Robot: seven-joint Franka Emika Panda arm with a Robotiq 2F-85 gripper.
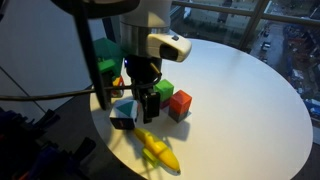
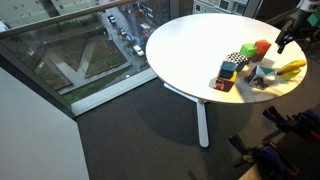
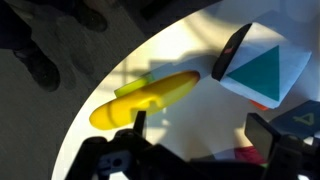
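Observation:
A yellow banana-like object (image 1: 160, 150) lies near the table's front edge, with a lime-green block (image 3: 133, 86) partly beneath or beside it. To its left in exterior view 1 rests a white block with a teal triangle (image 1: 125, 111), which also shows at upper right in the wrist view. My gripper is open with nothing between its fingers, above the table close to these two. A red block (image 1: 180, 105) and a green block (image 1: 165, 89) stand behind the gripper. The checkered block (image 2: 236, 58) is hidden by the arm in exterior view 1.
A blue-topped block (image 2: 228, 70) with yellow and red blocks around it sits by the table's edge. Most of the round white table (image 2: 195, 45) is bare. Large windows stand behind it, and dark floor surrounds it.

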